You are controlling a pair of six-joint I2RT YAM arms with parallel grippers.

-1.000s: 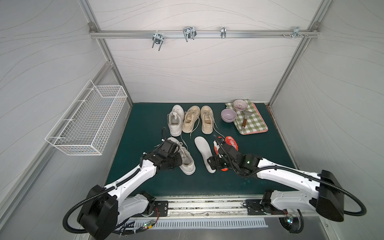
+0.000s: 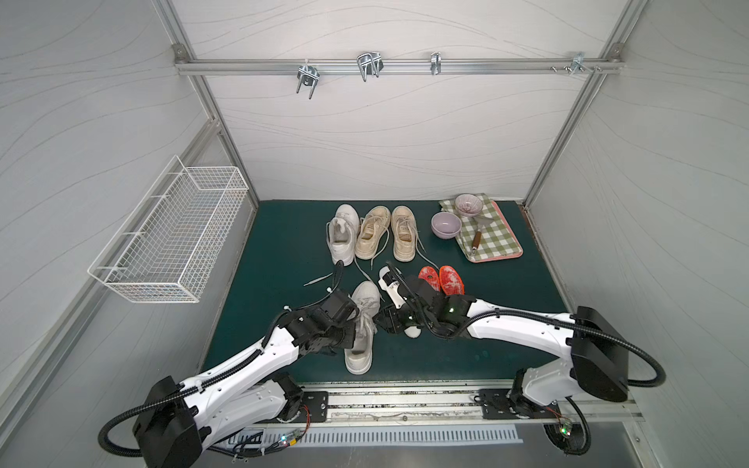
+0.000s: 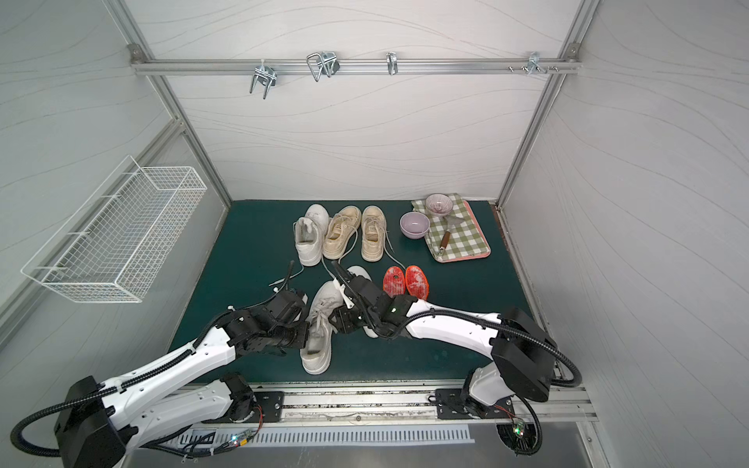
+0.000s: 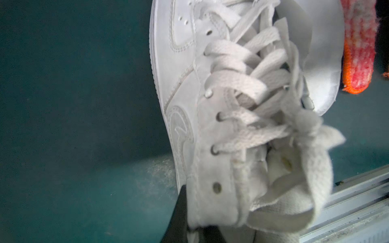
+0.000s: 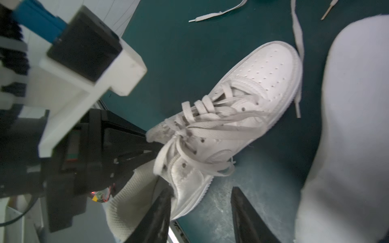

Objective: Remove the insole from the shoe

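The white shoe lies lengthwise at the front middle, its laces tied over the tongue. At its collar, my left gripper is shut; in the left wrist view its fingertips are mostly hidden behind the shoe's side. A loose white insole lies right of the shoe, partly under my right arm in the top views. My right gripper hangs beside the shoe's collar, part open with bare floor between its fingers.
Behind stand a white shoe and two beige shoes. Red insoles lie to the right, bowls and a tray at back right. A wire basket hangs left.
The shoe has straightened and slid toward the front with my left gripper at it. My right gripper has moved left from over the insole toward the shoe.
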